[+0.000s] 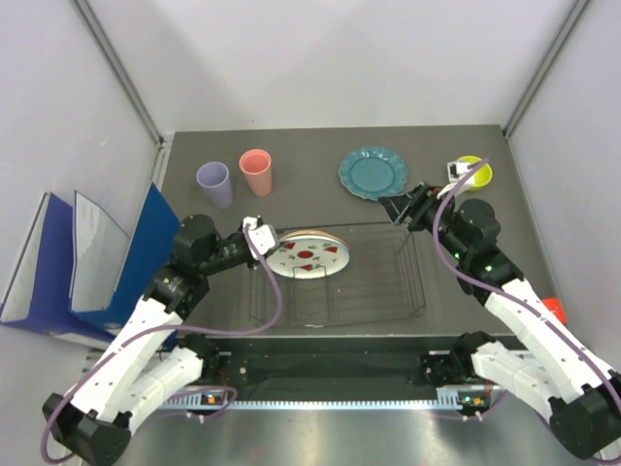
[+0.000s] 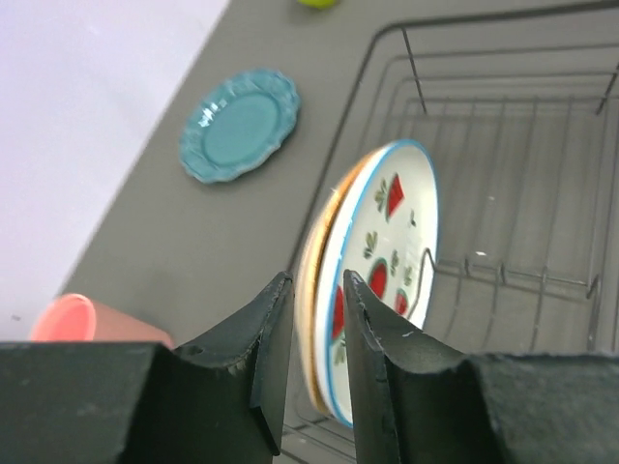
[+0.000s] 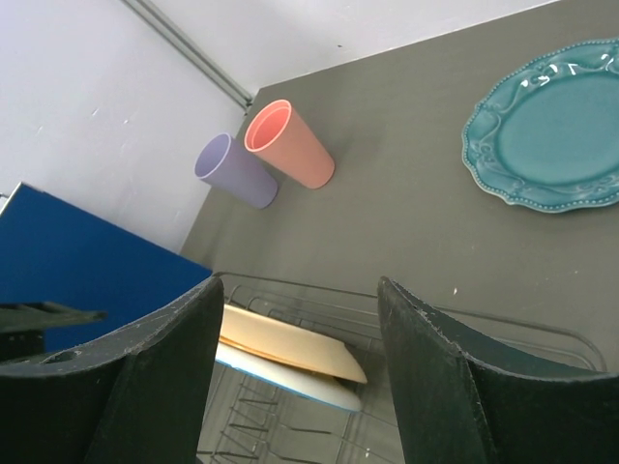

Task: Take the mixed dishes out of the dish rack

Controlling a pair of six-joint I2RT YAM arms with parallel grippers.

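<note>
In the wire dish rack (image 1: pixel 378 311) a white plate with red fruit pattern (image 2: pixel 387 222) leans upright with a tan plate (image 3: pixel 290 343) behind it. My left gripper is at the plates' left end, fingertips close together with a narrow gap over the rim; whether it touches is unclear. My right gripper is above the rack's right part, fingers apart with nothing between them.
Behind the rack are a teal plate (image 1: pixel 374 173), a pink cup (image 1: pixel 256 173), a purple cup (image 1: pixel 214 183) and a yellow dish (image 1: pixel 477 173). Blue bins (image 1: pixel 141 262) stand at the left.
</note>
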